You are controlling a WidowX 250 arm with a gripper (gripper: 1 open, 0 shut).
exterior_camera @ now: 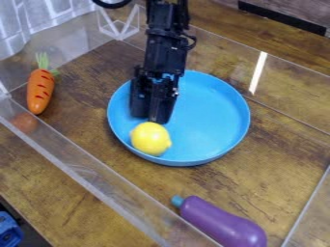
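A blue plate [206, 121] sits mid-table with a yellow round toy [151, 138] on its front left. The black gripper [152, 108] is down over the plate's left side, just behind the yellow toy. Its fingers are dark and crowded together, so whether they are open or shut, or hold anything, cannot be told.
An orange toy carrot [41, 90] lies at the left. A purple toy eggplant [219, 220] lies at the front right. Clear wall edges run along the left and right. A blue object [7, 230] shows at the lower left corner. Bare wood is at the back right.
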